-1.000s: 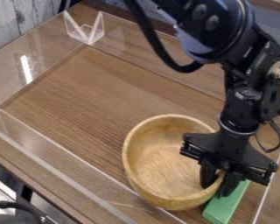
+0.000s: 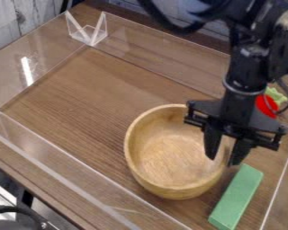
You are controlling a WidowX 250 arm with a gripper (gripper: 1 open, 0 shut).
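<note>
My gripper (image 2: pixel 220 145), black and hanging from above at the right, is over the right rim of a large tan bowl (image 2: pixel 171 162). How far its fingers are apart is hard to tell. A green rectangular object (image 2: pixel 237 195) lies to the right of the bowl, below the gripper.
A red object (image 2: pixel 265 105) and a small green item sit behind the gripper at the right. A clear plastic item (image 2: pixel 89 29) stands at the back left. The wooden surface (image 2: pixel 75 90) at the left is clear.
My gripper has risen away from the front, uncovering more of the green rectangle and the bowl. The bowl appears slightly shifted.
</note>
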